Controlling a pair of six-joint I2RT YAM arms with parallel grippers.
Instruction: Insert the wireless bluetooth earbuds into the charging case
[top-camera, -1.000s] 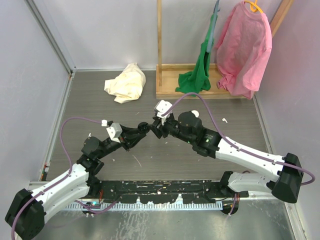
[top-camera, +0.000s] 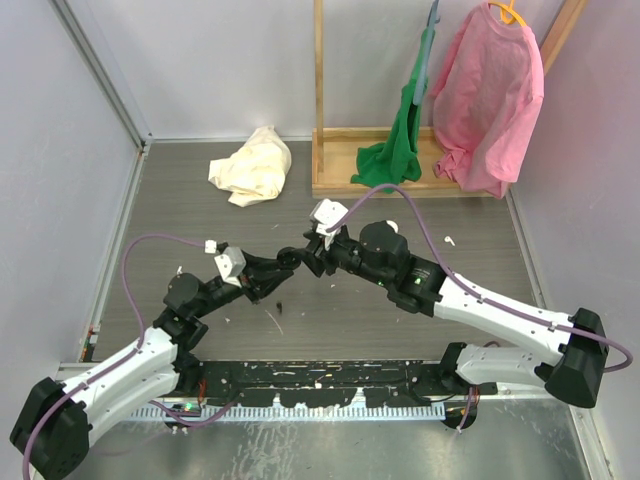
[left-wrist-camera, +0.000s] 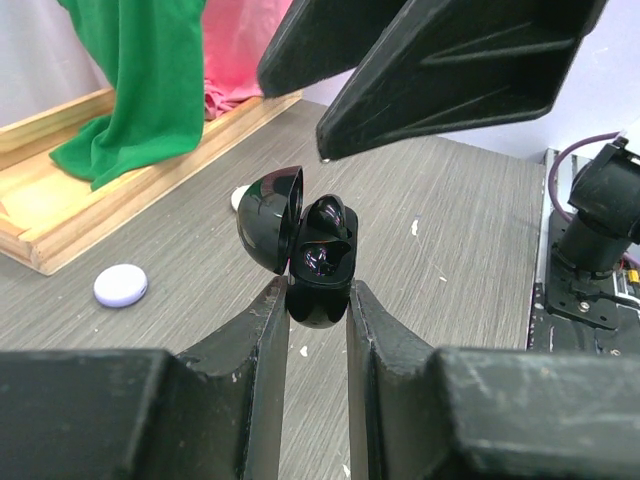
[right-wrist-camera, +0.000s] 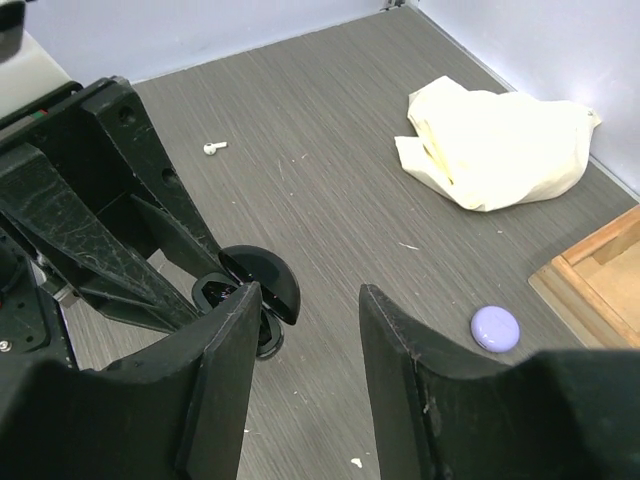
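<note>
The black charging case (left-wrist-camera: 320, 260) is upright between the fingertips of my left gripper, which is shut on it, with its lid raised. A glossy dark interior shows; whether an earbud sits inside I cannot tell. My right gripper is parted just above and beside the case, whose open lid (right-wrist-camera: 268, 271) shows past its left finger in the right wrist view. In the left wrist view its two dark fingers hang over the case, apart from it, with nothing visible between them.
A lilac round object (right-wrist-camera: 494, 328) lies on the grey table, with a cream cloth (right-wrist-camera: 490, 150) behind it. A wooden tray (left-wrist-camera: 40, 240) with green and pink garments stands at the back. The table's middle is mostly clear.
My right arm has shifted slightly compared with about a second ago. The left arm with the case is nearly unchanged.
</note>
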